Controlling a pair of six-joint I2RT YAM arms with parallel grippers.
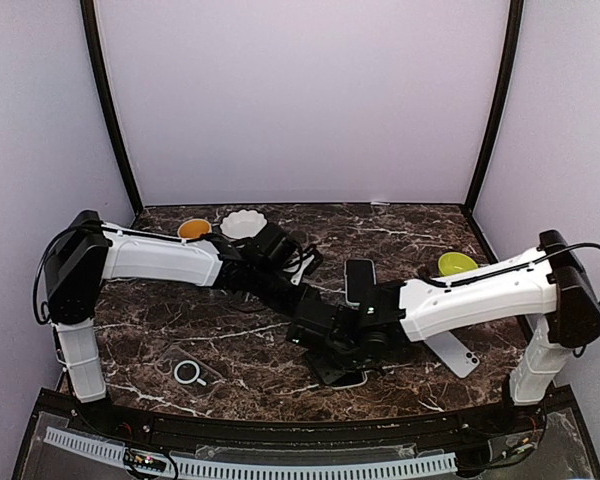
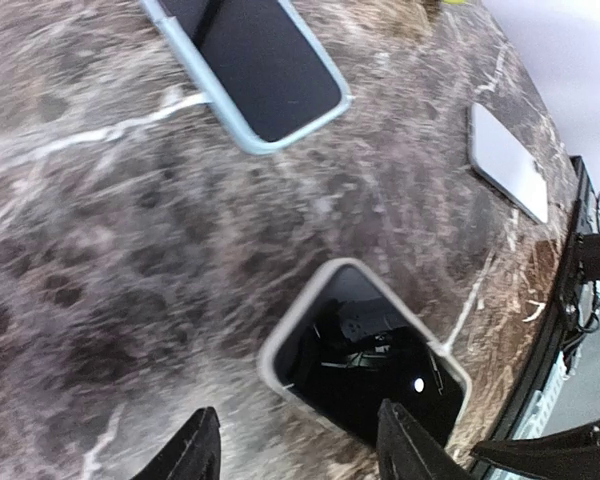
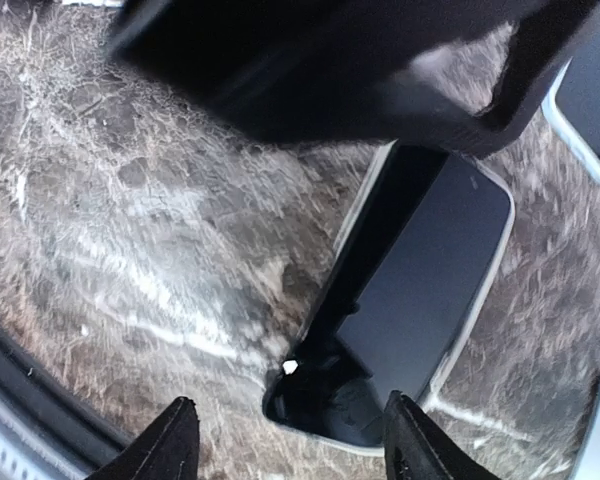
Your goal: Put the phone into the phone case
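Observation:
A black phone (image 3: 425, 270) in a pale-edged case (image 3: 330, 405) lies on the marble table at front centre; in the right wrist view its dark screen fills the whole face, with darker reflections on it. In the left wrist view the phone and case (image 2: 365, 355) look like one black slab. My left gripper is open above and beside it, empty. My right gripper is open over the case's near end, nothing between its fingers.
A light-blue-edged phone (image 1: 360, 280) lies behind, a silver phone (image 1: 452, 352) to the right, a clear case (image 1: 188, 372) to the left. An orange bowl (image 1: 194, 229), a white bowl (image 1: 243, 223) and a green bowl (image 1: 457, 263) stand at the back.

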